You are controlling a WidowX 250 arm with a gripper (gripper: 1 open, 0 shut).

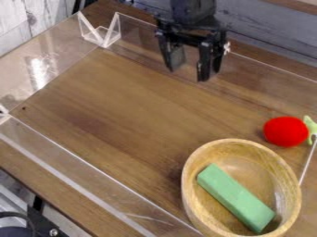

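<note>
My gripper (192, 59) hangs at the top centre of the view, dark, its two fingers apart with nothing visible between them, above the bare wooden table (118, 120). A tan round bowl (198, 176) stands at the lower right with a green block (235, 199) lying in it. A red rounded object (286, 131) rests at the right edge, above the bowl, with a light green piece (310, 127) beside it.
A clear transparent stand (102, 28) is at the upper left. Clear panels run along the table's left and front-left edges. The middle of the table is free.
</note>
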